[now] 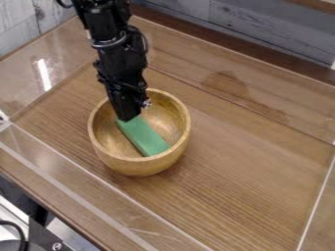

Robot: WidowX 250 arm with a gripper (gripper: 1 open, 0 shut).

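Note:
A round light-wood bowl (170, 161) sits on the wooden table, left of centre. A green rectangular block (144, 138) lies inside it, slanting from upper left to lower right. The black gripper (125, 108) reaches down from the top, its tips inside the bowl at the block's upper end. Its fingers look close together, with nothing clearly between them; the tips are dark and hard to make out.
The table (256, 162) is clear to the right and behind the bowl. A wall stands at the back right. The table's front-left edge has dark cables below it.

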